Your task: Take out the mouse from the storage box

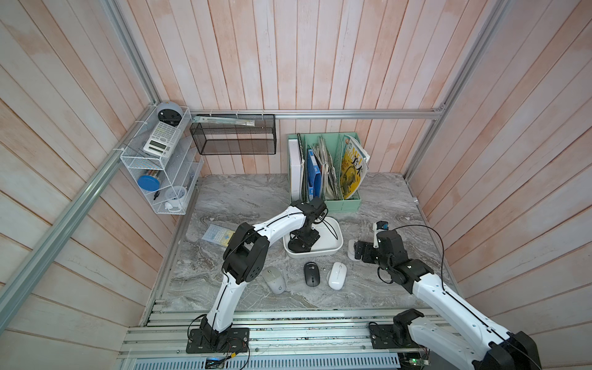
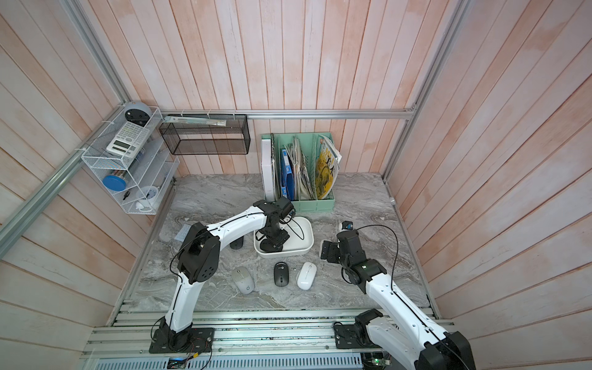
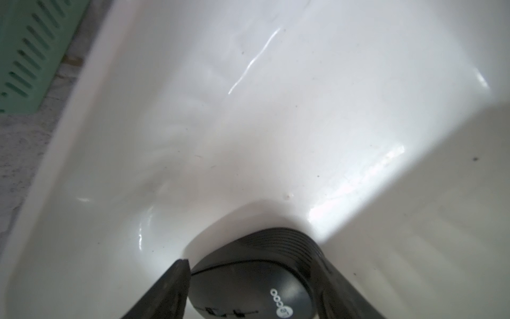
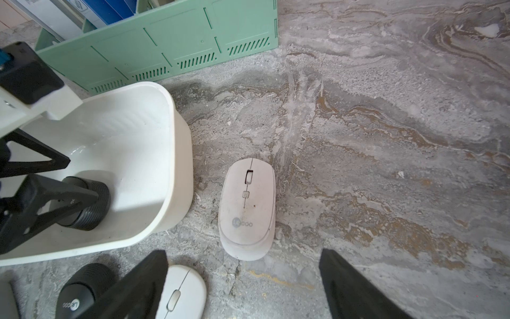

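The white storage box (image 1: 336, 248) stands on the table, with a black mouse (image 3: 249, 289) lying at one end of its floor. My left gripper is down inside the box, partly open, with its fingers on either side of this mouse. The fingertips (image 3: 180, 276) stand very close to the mouse's sides; whether both touch cannot be told. From the right wrist view, the black mouse (image 4: 98, 204) shows behind the left gripper's fingers. My right gripper is open, and a pinkish-white mouse (image 4: 247, 207) lies on the table ahead of the gap between its fingers, right of the box.
In front of the box lie a grey mouse (image 1: 274, 280), a black mouse (image 1: 312, 274) and a white mouse (image 1: 337, 275). A green file holder (image 1: 342, 206) with papers stands right behind the box. Open tabletop (image 4: 398, 133) extends to the right.
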